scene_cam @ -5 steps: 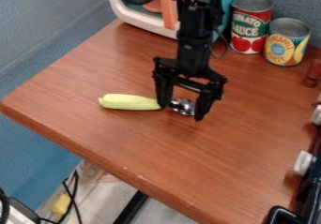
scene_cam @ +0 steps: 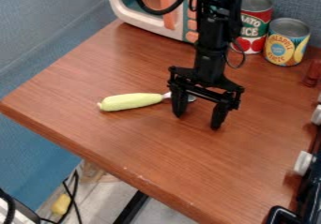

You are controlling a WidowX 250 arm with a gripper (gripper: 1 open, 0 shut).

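Note:
A spoon with a thick pale yellow-green handle (scene_cam: 129, 101) lies on the wooden table left of centre. My black gripper (scene_cam: 198, 113) is low over the table just right of it, fingers apart, one near the handle's right end. A small silvery piece shows behind the fingers; I cannot tell what it is or whether it is between them.
A tomato can (scene_cam: 251, 22) and a yellow can (scene_cam: 286, 42) stand at the back right, beside a white and orange toy appliance (scene_cam: 154, 12). A dark appliance (scene_cam: 302, 195) lines the right edge. The table's left and front are clear.
My gripper has moved right from over the handle's right end and the silvery piece. The yellow-green thing has turned a little, its right end swinging towards the back.

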